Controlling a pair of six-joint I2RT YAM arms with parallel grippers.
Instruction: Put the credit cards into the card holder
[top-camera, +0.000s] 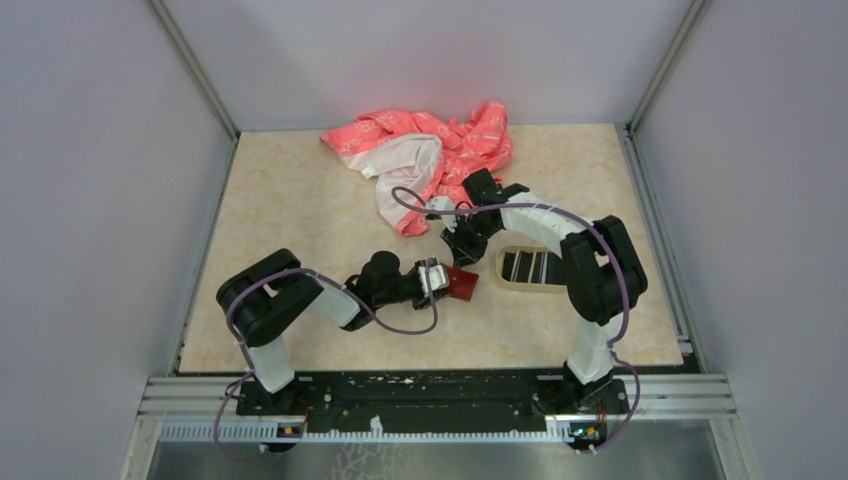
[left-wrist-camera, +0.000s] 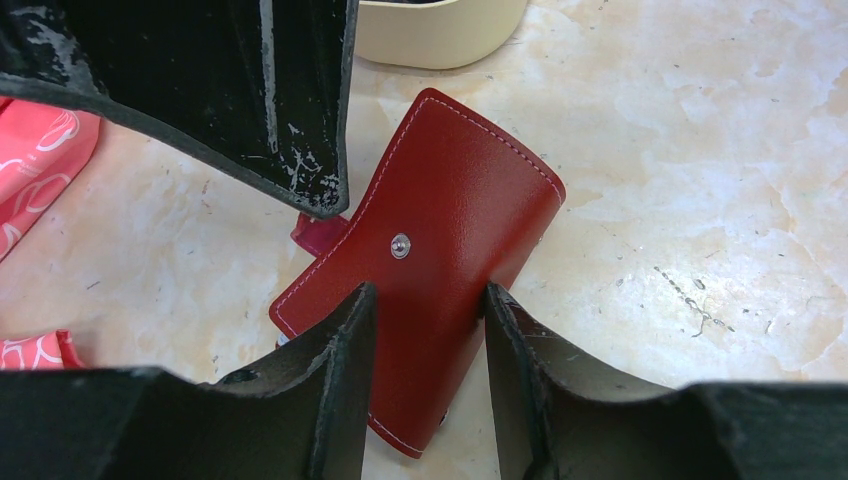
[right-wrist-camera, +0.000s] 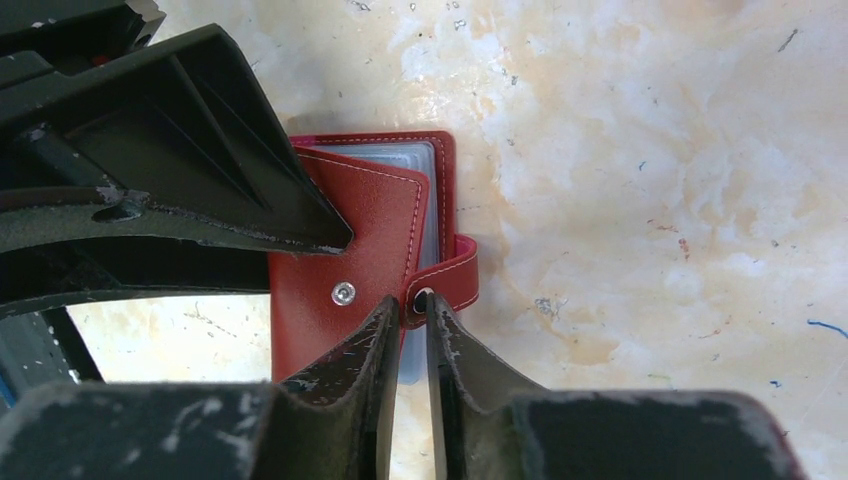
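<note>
The dark red card holder (top-camera: 463, 287) lies at the table's middle. My left gripper is shut on its folded body (left-wrist-camera: 440, 200), fingers at either side, a metal snap showing on the cover. In the right wrist view, a clear sleeve (right-wrist-camera: 428, 190) shows between the covers (right-wrist-camera: 380, 200), and the strap (right-wrist-camera: 455, 275) bends over the edge. My right gripper is partly open at the strap's end, its fingertips apart around the dark snap. Whether they touch the strap is unclear. I cannot make out any credit cards inside the holder.
A beige-rimmed box (top-camera: 530, 287) with a dark inside and pale strips stands right of the holder, partly under the right arm. Crumpled pink cloth (top-camera: 440, 150) lies at the back. The table's left part and front middle are clear.
</note>
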